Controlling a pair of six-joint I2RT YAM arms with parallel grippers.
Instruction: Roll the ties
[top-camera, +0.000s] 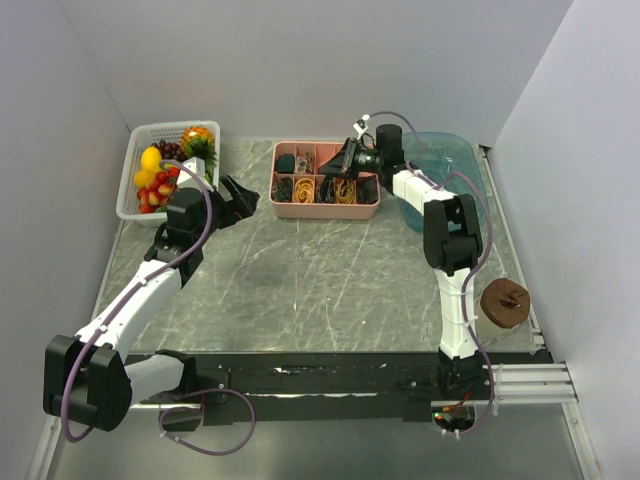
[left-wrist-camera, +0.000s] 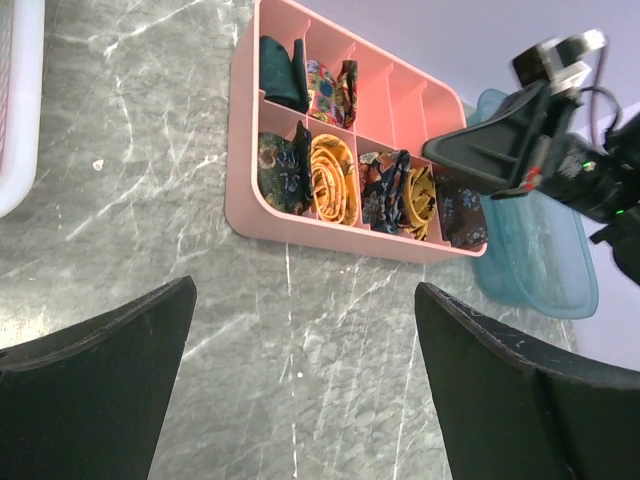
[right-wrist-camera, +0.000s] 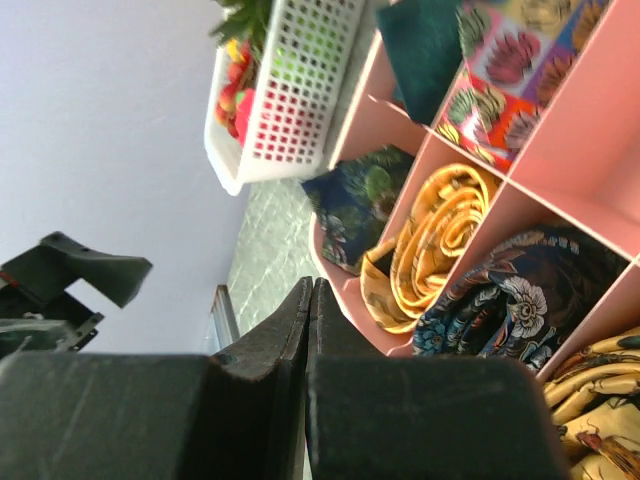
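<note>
A pink divided organizer (top-camera: 321, 212) at the back centre holds folded and coiled ties: dark green (left-wrist-camera: 282, 75), colourful floral (right-wrist-camera: 510, 85), yellow (right-wrist-camera: 440, 230) and dark floral (right-wrist-camera: 515, 300), with some empty compartments at the back. My right gripper (top-camera: 343, 166) is over the organizer's right part, shut, with nothing seen between its fingers. My left gripper (top-camera: 244, 197) is open and empty, above the table between the fruit basket and the organizer.
A white basket of fruit (top-camera: 131, 196) stands at the back left. A translucent blue bin (top-camera: 454, 160) sits at the back right, a brown-lidded container (top-camera: 504, 303) at the front right. The table's middle (top-camera: 310, 280) is clear.
</note>
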